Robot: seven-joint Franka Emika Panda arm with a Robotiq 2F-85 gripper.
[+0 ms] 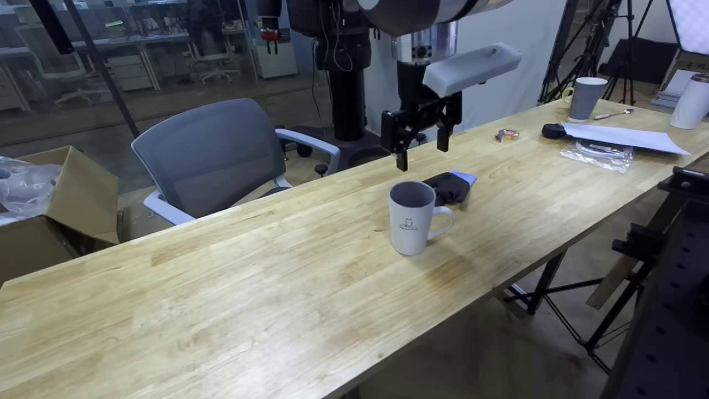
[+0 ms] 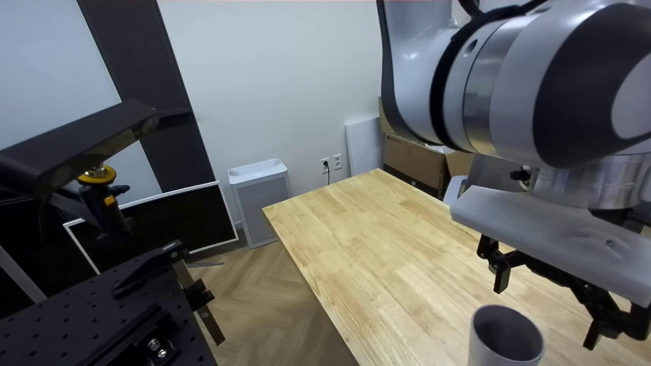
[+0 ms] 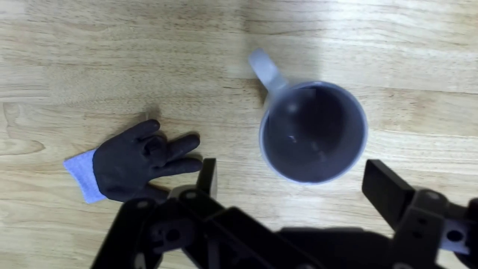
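A white mug [image 1: 408,226] with a grey inside and a small printed drawing stands upright on the wooden table. Its handle points right in the first exterior view and to the upper left in the wrist view. Beside it lies a black glove [image 3: 127,163] with a blue cuff, palm and fingers spread flat. My gripper [image 1: 422,154] hangs above and behind the mug, fingers wide apart and empty. In the wrist view the mug [image 3: 313,132] sits ahead of the two fingertips, roughly between their lines. Only the mug's upper part shows in the second exterior view.
Farther along the table are a grey cup [image 1: 587,100], a spoon [image 1: 612,114], white paper [image 1: 625,137], a bagged cable [image 1: 598,153] and a white tumbler [image 1: 691,101]. The table's near left half [image 1: 199,299] is bare.
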